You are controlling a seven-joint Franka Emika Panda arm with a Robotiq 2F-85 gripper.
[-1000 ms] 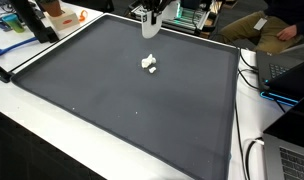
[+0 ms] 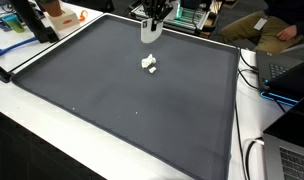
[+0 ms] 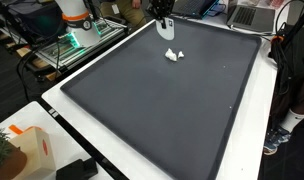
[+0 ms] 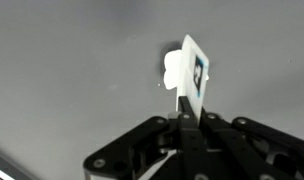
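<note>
A white, flat, card-like piece [image 4: 195, 72] with a dark print stands out from my gripper, which is shut on its near end. In exterior view 1 the same white piece [image 2: 150, 32] hangs near the far edge of the grey board, below the gripper [image 2: 154, 17]. A small crumpled white object [image 2: 148, 63] lies on the board, nearer the camera than the held piece. Exterior view 2 has this white object [image 3: 172, 55] just below the hanging piece [image 3: 166, 31]. In the wrist view the held piece partly covers the white object [image 4: 172, 68].
The grey board [image 2: 122, 105] is otherwise bare, with a raised dark rim. Laptops [image 2: 289, 82] stand along the right side in exterior view 1. A potted plant [image 3: 4, 155] is at the near left corner in exterior view 2.
The gripper and the held white piece have shifted a little lower. The white object on the board has stayed put.
</note>
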